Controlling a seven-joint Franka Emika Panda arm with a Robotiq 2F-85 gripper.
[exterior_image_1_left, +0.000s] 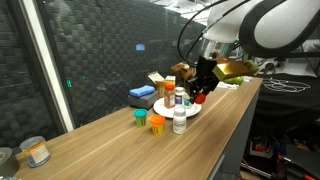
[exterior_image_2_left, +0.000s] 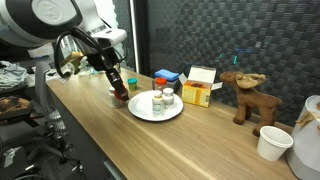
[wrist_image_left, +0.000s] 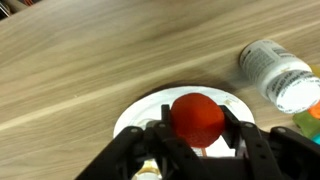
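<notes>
A red round-topped item (wrist_image_left: 197, 118) sits between the fingertips of my gripper (exterior_image_1_left: 202, 91), which is shut on it. It hangs clear above the table near the white plate. Its lower part is hidden in the wrist view. Below it there, and partly covered by it, lies the white plate (wrist_image_left: 150, 105). In exterior view 2 the plate (exterior_image_2_left: 178, 115) carries a few small bottles (exterior_image_2_left: 157, 101), right of my gripper (exterior_image_2_left: 118, 92). A white bottle (exterior_image_1_left: 179, 121) stands on the table, close to my gripper.
Orange (exterior_image_1_left: 157, 124) and green (exterior_image_1_left: 140, 117) containers stand left of the white bottle. Behind the plate are a blue stack (exterior_image_2_left: 167, 76), an open yellow box (exterior_image_2_left: 200, 86) and a toy moose (exterior_image_2_left: 249, 98). Much of the table (exterior_image_1_left: 100, 145) is bare.
</notes>
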